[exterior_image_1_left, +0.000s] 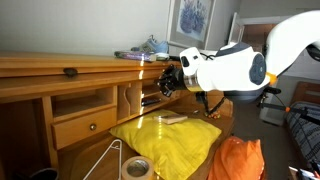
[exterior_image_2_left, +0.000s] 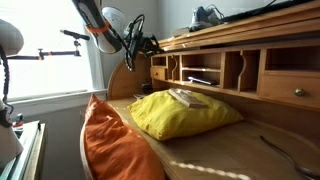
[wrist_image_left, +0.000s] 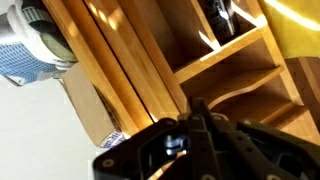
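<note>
My gripper is shut, with nothing showing between its fingers. In the first exterior view the gripper (exterior_image_1_left: 164, 80) hangs in front of the wooden desk hutch (exterior_image_1_left: 85, 95), near its upper shelf edge. From the second exterior view, the gripper (exterior_image_2_left: 154, 48) appears high, above and behind the yellow pillow (exterior_image_2_left: 185, 115). Beneath the wrist camera are the hutch's open compartments (wrist_image_left: 235, 70) and its top ledge (wrist_image_left: 110, 60). A pale flat object (exterior_image_1_left: 173, 119) rests on the pillow.
An orange cloth (exterior_image_1_left: 236, 160) lies in front of the pillow. A tape roll (exterior_image_1_left: 137, 168) and a white wire-like piece (exterior_image_1_left: 105, 157) are on the desk. Items (exterior_image_1_left: 140, 55) sit on top of the hutch, including a blue-and-white one (wrist_image_left: 35, 55). Bare desk (exterior_image_2_left: 225, 145) shows beside the pillow.
</note>
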